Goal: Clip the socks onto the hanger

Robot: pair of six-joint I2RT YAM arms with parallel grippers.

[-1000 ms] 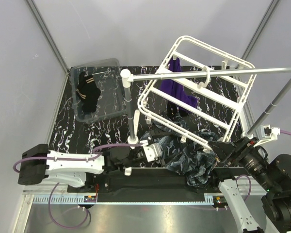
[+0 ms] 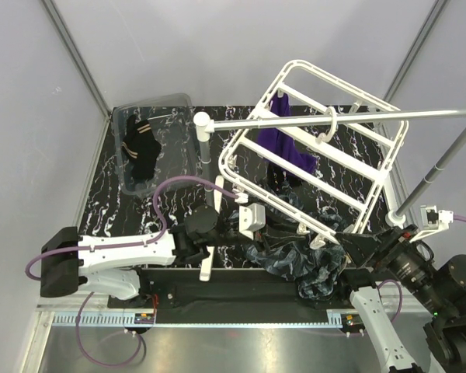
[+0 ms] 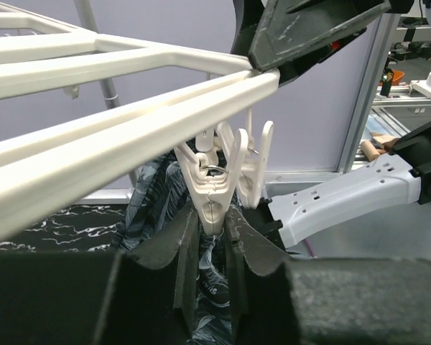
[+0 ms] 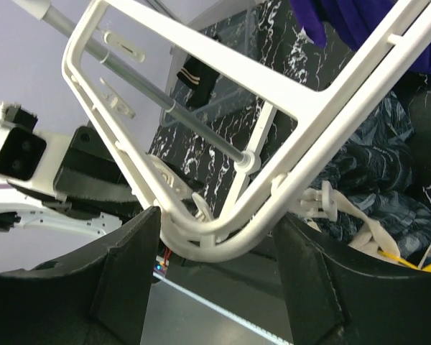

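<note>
The white hanger hangs tilted from the rack's bar. My left gripper is beneath its near rail; in the left wrist view its parted fingertips stand either side of the nose of a white clip, and whether they touch it is unclear. My right gripper has its fingers apart, with the hanger's near corner between them. A black sock with tan stripes lies in the clear bin. Purple cloth hangs at the hanger's far left side, its attachment hidden.
Crumpled dark patterned material lies on the table below the hanger's near side. The clear bin stands at back left. Rack posts flank the hanger. A second clip hangs beside the one at my left fingers.
My left gripper has moved right and up toward the clips under the hanger's near rail, turning slightly. My right gripper has barely shifted at the corner. The cloths lie as before.
</note>
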